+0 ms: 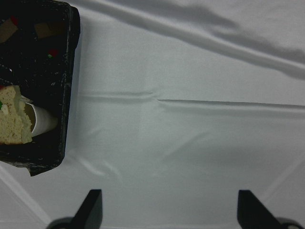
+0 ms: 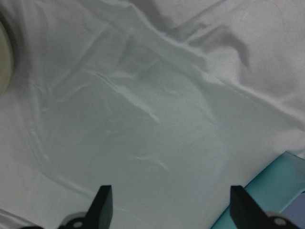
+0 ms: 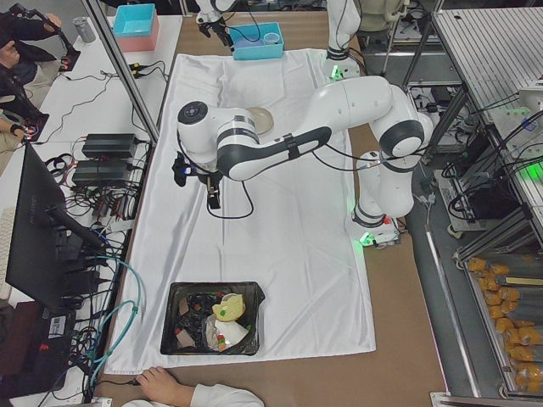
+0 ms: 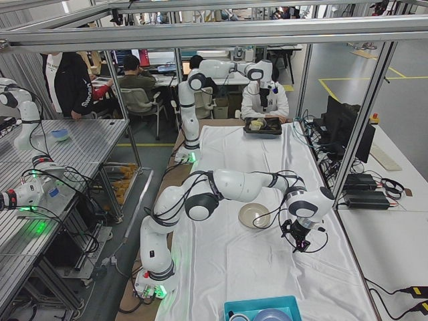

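Observation:
A black tray (image 3: 178, 297) holding bread, a white cup (image 1: 45, 119) and small scraps stands on the white cloth (image 3: 297, 288); it is also at the left of the left wrist view. My left gripper is over bare cloth beside the tray, open, with nothing between its fingers. My right gripper is open and empty over cloth, near a light-blue bin (image 2: 257, 191). A beige plate (image 4: 254, 215) lies on the cloth, partly behind an arm in the camera left view.
A monitor (image 3: 34, 237) and cables line one side, and a metal table (image 4: 80, 154) the other. A person sits at the far end by the tray (image 4: 249, 100). Much of the middle cloth is clear.

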